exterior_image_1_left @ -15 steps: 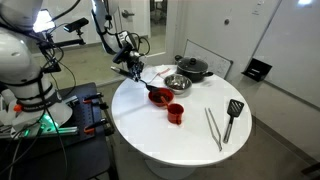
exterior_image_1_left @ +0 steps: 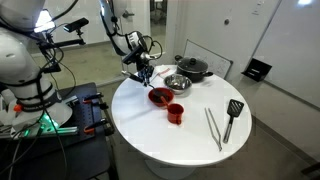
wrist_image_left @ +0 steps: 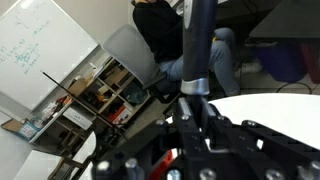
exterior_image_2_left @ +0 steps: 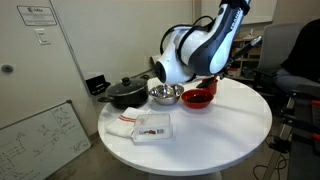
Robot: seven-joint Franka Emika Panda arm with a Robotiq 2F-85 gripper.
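Note:
In the wrist view a grey, cylinder-like handle rises from between the dark fingers, and my gripper is shut on it. Exterior view 1 shows the gripper over the left back side of the round white table. A thin dark shaft runs from there down toward a red bowl; whether its end touches the bowl is too small to tell. The same red bowl appears below the arm in exterior view 2. A red cup stands just beside it.
A silver bowl and a black lidded pot sit at the back. To the right lie a black spatula and thin utensils. A clear white container is on the table too. The table's front left is free.
The arm and gripper have shifted a little to the right over the table, now covering more of the white item behind them. The bowl and cup look unmoved.

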